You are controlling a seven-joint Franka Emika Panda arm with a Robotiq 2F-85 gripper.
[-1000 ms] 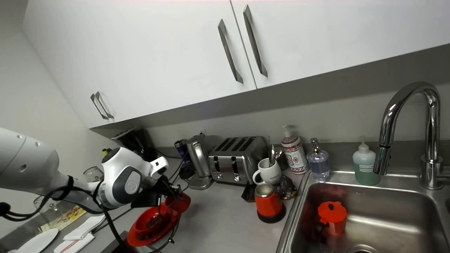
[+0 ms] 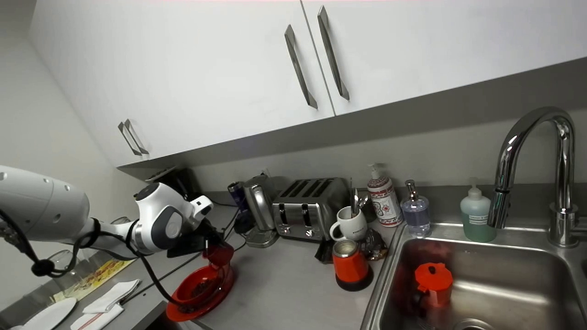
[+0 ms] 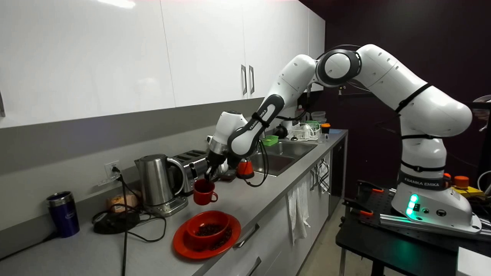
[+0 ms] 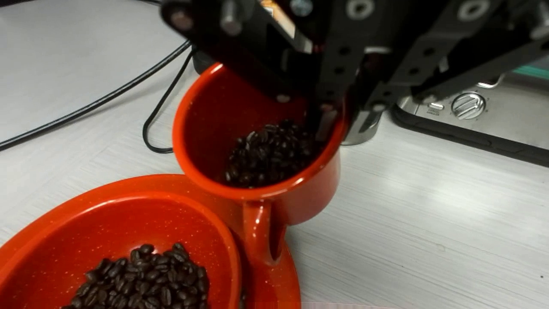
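My gripper is shut on the wall of a red mug (image 4: 314,201), with one finger inside the rim. Dark coffee beans (image 4: 267,154) lie in the mug, whose handle points toward the bottom of the wrist view. In exterior view 2 the mug (image 3: 203,195) hangs upright or nearly so, just behind a red bowl (image 3: 195,230). That bowl rests on a red plate (image 3: 181,246) and holds more beans (image 4: 154,278); some also lie on the plate. In exterior view 1 the mug (image 2: 219,255) appears above the plate's far edge, partly covered by my gripper (image 2: 207,241).
A kettle (image 3: 155,181) and toaster (image 2: 308,211) line the wall behind the mug. Black cables (image 3: 158,237) cross the counter nearby. An orange-red pot base (image 2: 350,269) stands beside the sink (image 2: 512,275). Bare counter (image 2: 280,286) lies right of the plate.
The gripper and the mug have moved left and slightly up in exterior view 1. The cable on the arm has shifted too; bowl and plate look unmoved.
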